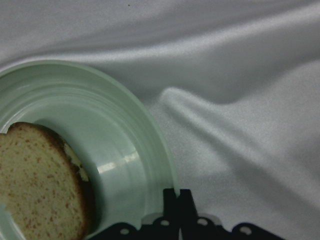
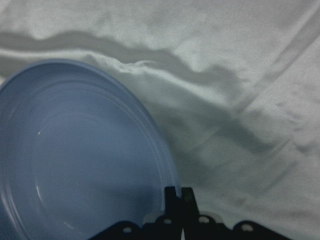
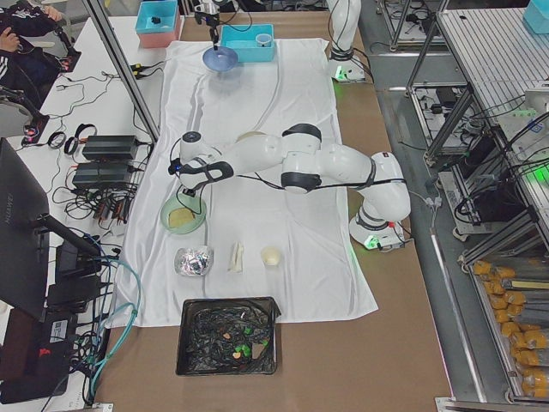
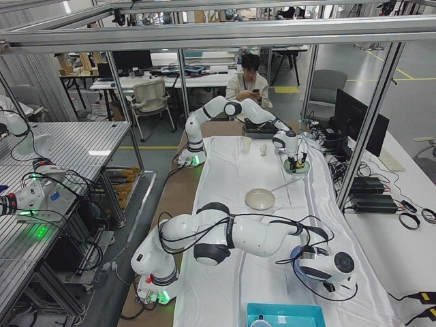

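A green plate (image 3: 176, 223) holds a slice of bread (image 1: 40, 185). My left gripper is shut at that plate's rim; whether the rim is between its fingers is hard to tell. At the far end of the cloth, my right gripper is shut at the rim of a blue plate (image 2: 85, 145), which is empty; the rim's place between the fingertips is partly hidden.
A cream plate (image 4: 259, 199) lies mid-cloth, partly hidden by an arm in the camera left view. A foil packet (image 3: 194, 262), a pale wrapped item (image 3: 236, 257), a small cup (image 3: 270, 256), a black tray (image 3: 189, 335) and a turquoise bin (image 4: 285, 312) stand around.
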